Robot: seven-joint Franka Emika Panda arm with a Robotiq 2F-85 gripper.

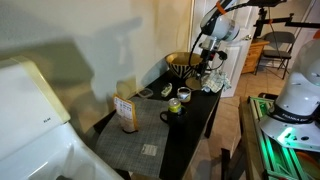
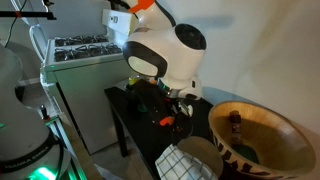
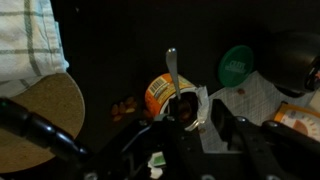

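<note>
In the wrist view, an orange-and-white can (image 3: 156, 92) stands below me, with a metal spoon (image 3: 173, 66) sticking up from it. Dark parts of my gripper crowd the lower edge of that view. How far apart the fingers stand is hard to read, and nothing clearly shows held between them. From outside, the gripper (image 2: 176, 102) hangs over the far end of the dark counter, near the big basket. Small red pieces (image 2: 166, 121) show close to it.
A checked cloth (image 3: 28, 40) and a round board (image 3: 45, 100) lie on one side, with almonds (image 3: 125, 107) close to the can. A green lid (image 3: 236, 65) and a dark pot (image 3: 290, 60) are on the other. The wide basket (image 2: 220, 112) stands beside the arm.
</note>
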